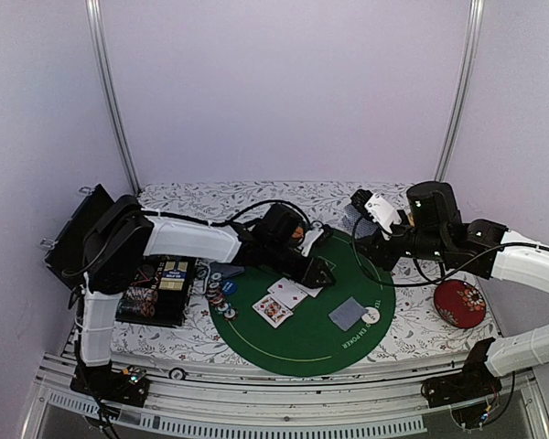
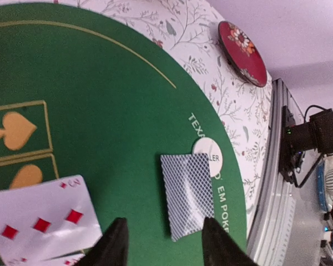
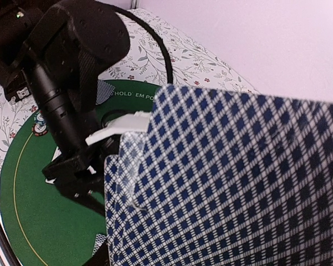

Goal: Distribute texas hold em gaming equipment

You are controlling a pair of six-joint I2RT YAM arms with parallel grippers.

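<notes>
A stack of blue-checked cards (image 3: 227,183) fills much of the right wrist view, hiding most of the fingers; my right gripper (image 1: 368,232) is shut on it, raised at the mat's right rear. Over the middle of the green mat (image 1: 284,355), my left gripper (image 1: 322,276) hangs open, its dark fingers (image 2: 112,246) apart with nothing seen between them. Below it, face-up cards (image 1: 273,311) lie near the mat's centre, one with red diamonds (image 2: 44,221). A face-down blue card (image 2: 188,194) rests to the right, beside the white dealer button (image 2: 210,155).
Stacked chips (image 1: 221,300) line the mat's left edge. Farther left stands an open black case (image 1: 151,297) with its lid up. A round red box (image 1: 459,303) sits at the far right. The mat's front is clear.
</notes>
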